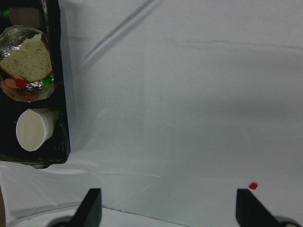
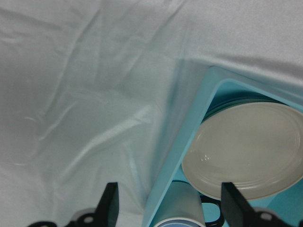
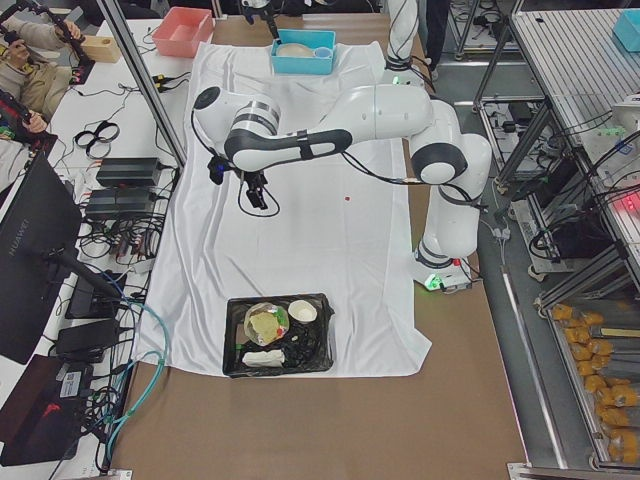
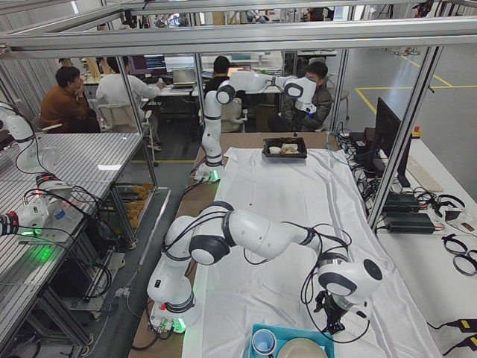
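A black tray (image 3: 236, 335) holds a foil plate with bread (image 1: 26, 61), a white cup (image 1: 35, 130) and a white item. My left gripper is open above the white cloth, right of that tray in the left wrist view, with nothing between its fingers. At the other end a blue bin (image 2: 187, 127) holds a cream plate (image 2: 244, 149) over other plates and a mug (image 2: 177, 208) with a dark handle. My right gripper is open above this bin's edge, empty.
The white cloth (image 3: 280, 240) is clear in the middle apart from a small red piece (image 1: 253, 185). Monitors and cables crowd the side table (image 3: 90, 170); a metal frame post (image 4: 410, 149) stands alongside.
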